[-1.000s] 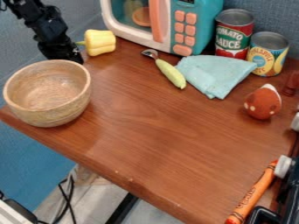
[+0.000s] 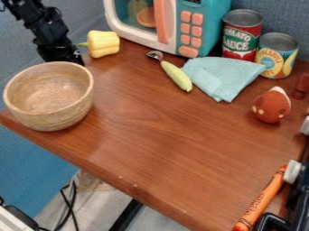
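The black robot arm with its gripper [image 2: 63, 50] is at the top left, low at the table's back left corner behind a wooden bowl [image 2: 49, 96]. A yellow pepper-like toy [image 2: 104, 43] lies just right of it. The gripper's fingers are dark and too unclear to tell open from shut.
A toy microwave [image 2: 151, 18] stands at the back, with a spoon, a corn-like toy [image 2: 178, 77], a blue cloth [image 2: 221, 77], two cans and an orange-brown toy [image 2: 272, 106] near it. An orange crayon lies at the right edge. The middle and front of the table [image 2: 157, 144] are clear.
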